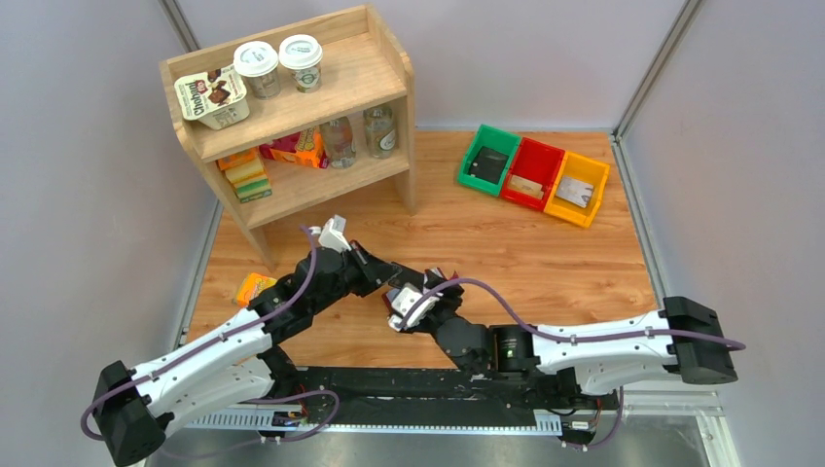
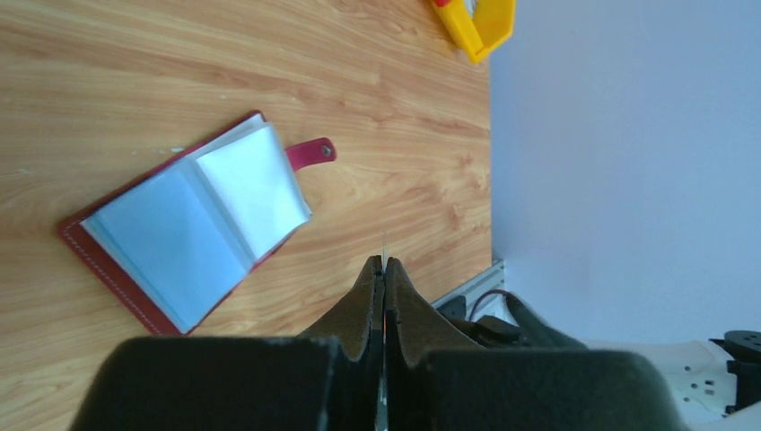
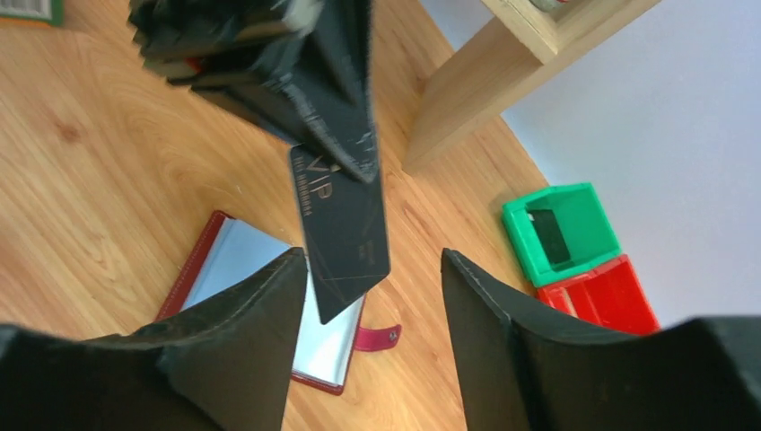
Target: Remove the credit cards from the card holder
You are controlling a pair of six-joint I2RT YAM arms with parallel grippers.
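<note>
A black card marked "VIP" point(image 3: 343, 238) hangs in the air, its upper end between the pressed-together fingers of my left gripper. Edge-on, it is only a thin line in the left wrist view. My right gripper is open; its fingers stand apart with the card's lower end showing across the gap, and whether they touch it cannot be told. Below lies the card holder point(image 2: 184, 224), dark red, spread open with pale clear sleeves and a snap strap point(image 2: 311, 153). From the top, the arms cover most of it.
Green point(image 1: 489, 156), red point(image 1: 532, 172) and yellow point(image 1: 578, 190) bins stand at the back right, each with something inside. A wooden shelf point(image 1: 292, 102) with cups and food is at the back left. An orange packet point(image 1: 255, 288) lies by the left arm. Table at right is clear.
</note>
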